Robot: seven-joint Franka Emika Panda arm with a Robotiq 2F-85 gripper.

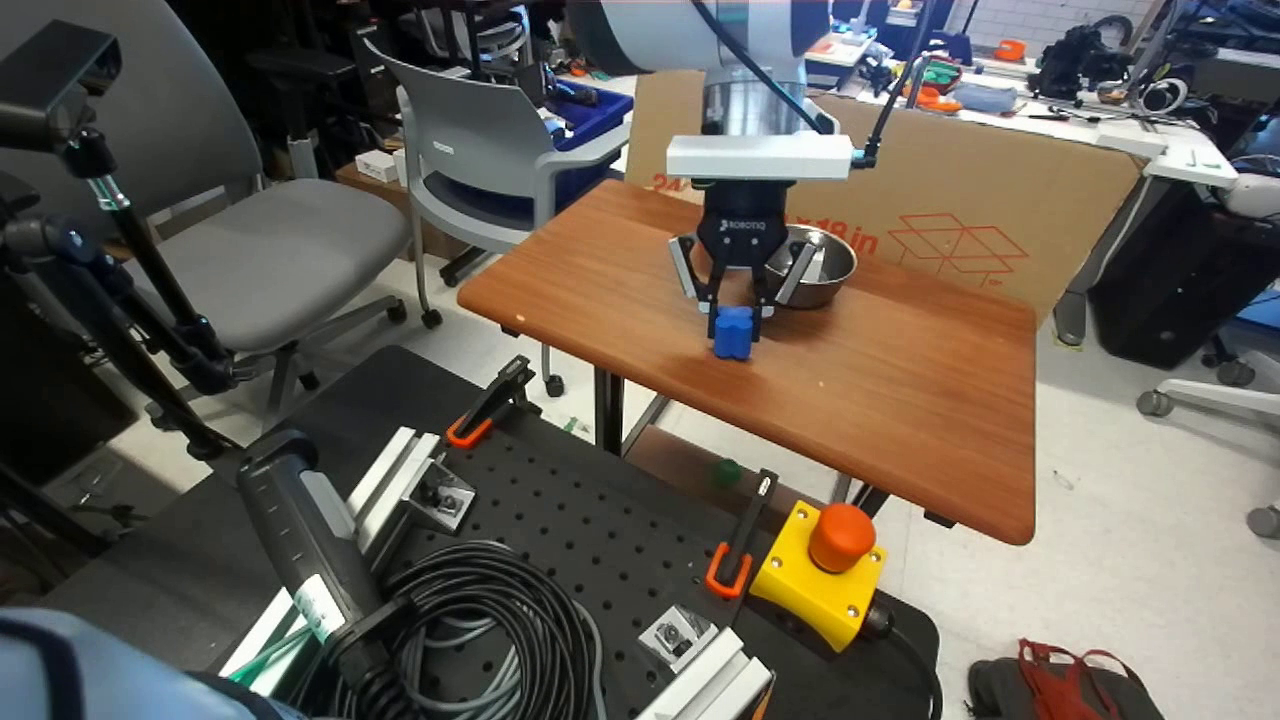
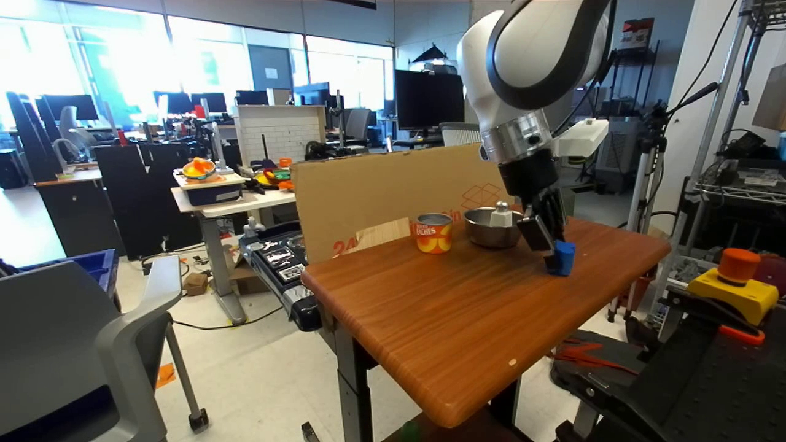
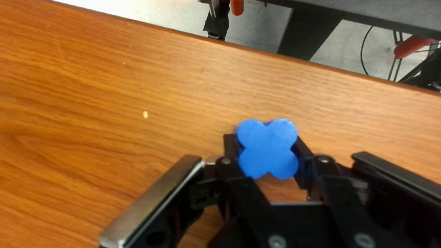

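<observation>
A blue four-lobed block (image 3: 267, 148) is pinched between the black fingertips of my gripper, seen from above in the wrist view. In exterior view 1 the gripper (image 1: 733, 322) points down with the blue block (image 1: 733, 334) at its tips, in front of the metal bowl (image 1: 828, 271). Exterior view 2 shows the block (image 2: 562, 259) low over the wooden table (image 2: 442, 317), on the near-right side of the bowl (image 2: 486, 229). Whether its underside touches the tabletop, I cannot tell.
A can with a peaches label (image 2: 434, 234) stands left of the bowl, and a white-and-grey object (image 2: 501, 215) sits in the bowl. Cardboard (image 1: 960, 204) walls off the table's back edge. The table's right part is clear.
</observation>
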